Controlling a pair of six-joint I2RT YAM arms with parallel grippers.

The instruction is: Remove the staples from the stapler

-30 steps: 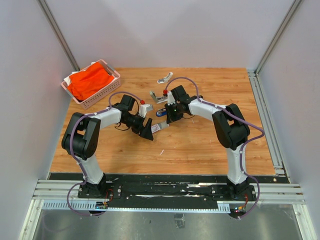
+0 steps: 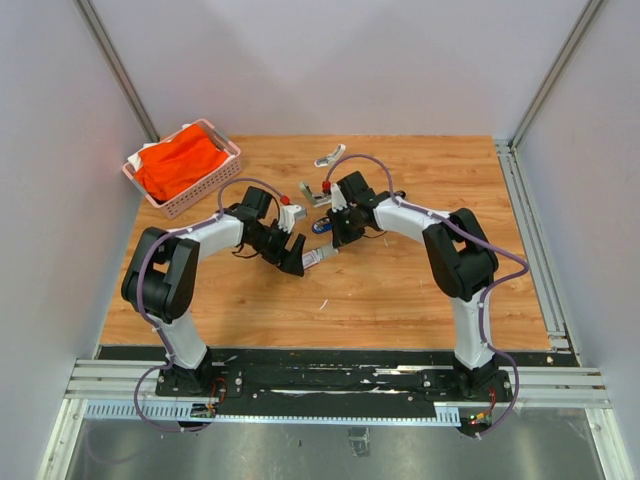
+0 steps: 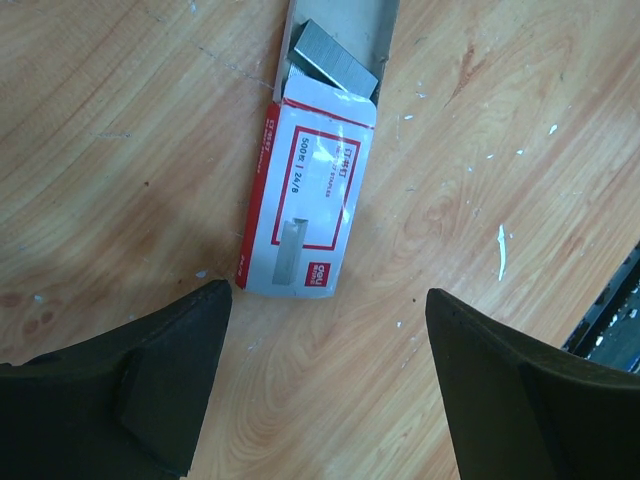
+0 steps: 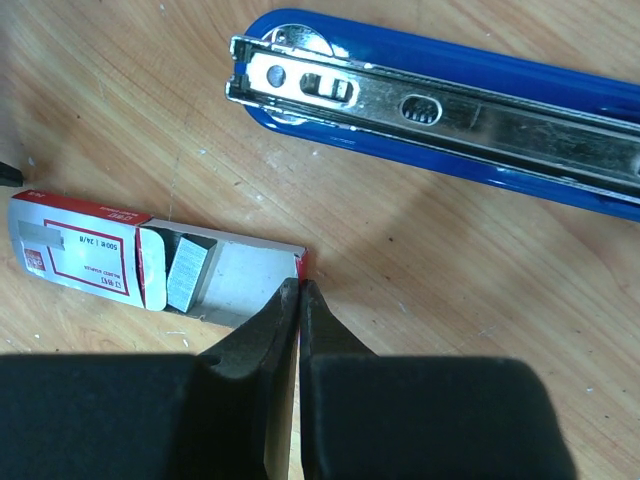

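Note:
A blue stapler [image 4: 440, 120] lies upper right in the right wrist view, its metal channel showing. Below it, a white-red staple box [image 3: 300, 190] [image 4: 75, 250] lies on the wood, its grey tray [image 4: 250, 275] slid partly out with a staple strip [image 3: 334, 57] [image 4: 189, 272] inside. My left gripper [image 2: 294, 254] is open above the box's outer end, nothing between its fingers. My right gripper [image 2: 337, 243] is shut at the tray's far end; I cannot tell whether it touches it.
A pink basket with orange cloth [image 2: 180, 160] sits at back left. Other small items [image 2: 330, 156] lie behind the arms. A white sliver [image 3: 501, 250] lies in front of the box. The front middle of the table is mostly clear.
My left gripper has shifted very slightly toward the back of the table. The right arm has shifted slightly to the left.

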